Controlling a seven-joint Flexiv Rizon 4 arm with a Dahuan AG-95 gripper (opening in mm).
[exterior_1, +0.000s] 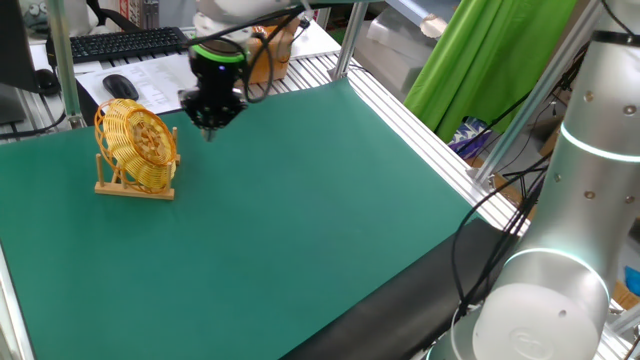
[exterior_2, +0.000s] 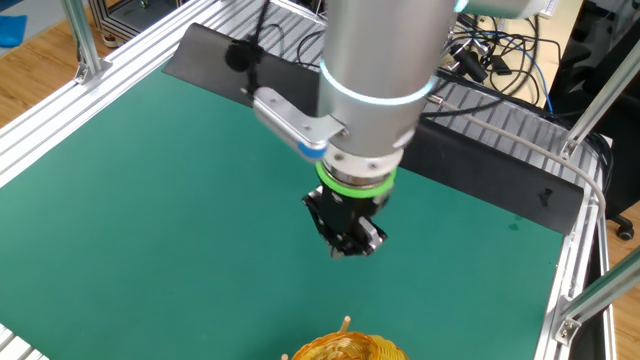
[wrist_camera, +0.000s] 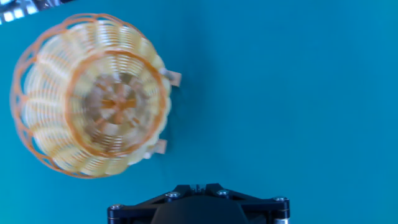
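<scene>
A round yellow wicker basket (exterior_1: 138, 142) leans on its side in a small wooden stand (exterior_1: 135, 190) on the green mat's left part. Its woven bottom faces the wrist camera, where the basket (wrist_camera: 93, 99) fills the upper left, blurred. Only the upper edge of the basket (exterior_2: 350, 347) shows at the bottom of exterior view 2. My gripper (exterior_1: 209, 134) hangs above the mat, to the right of the basket and clear of it. In the wrist view my gripper looks shut, its black parts meeting in the middle with nothing visible between them.
Behind the mat lie a keyboard (exterior_1: 118, 44), a mouse (exterior_1: 120, 87) and white paper (exterior_1: 165, 85). A cardboard box (exterior_1: 270, 58) stands behind the arm. Metal posts rise at the table's edges. The middle and right of the green mat (exterior_1: 290, 220) are bare.
</scene>
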